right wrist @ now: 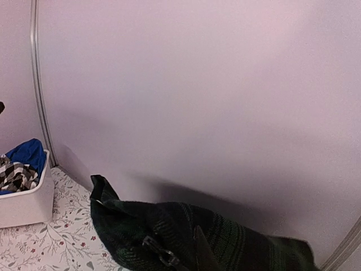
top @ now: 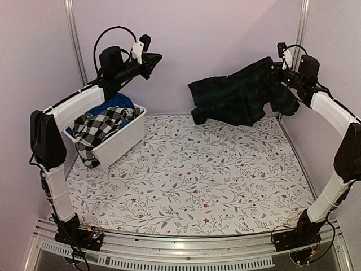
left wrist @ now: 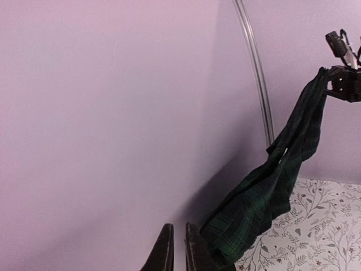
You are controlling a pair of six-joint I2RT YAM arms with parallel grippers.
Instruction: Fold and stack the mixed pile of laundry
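Observation:
A dark green plaid cloth (top: 237,96) hangs in the air at the back right, its upper corner in my right gripper (top: 276,69), which is shut on it; its free end trails leftward toward the back wall. In the right wrist view the cloth (right wrist: 163,237) fills the lower middle. My left gripper (top: 155,61) is raised above the back left with no cloth between its fingers, and in the left wrist view its fingertips (left wrist: 166,237) show at the bottom, apart from the cloth.
A white bin (top: 121,148) holding checked (top: 98,127) and blue (top: 115,100) laundry stands at the left. The floral work surface (top: 192,186) is clear in the middle and front. Pale walls close in the back and sides.

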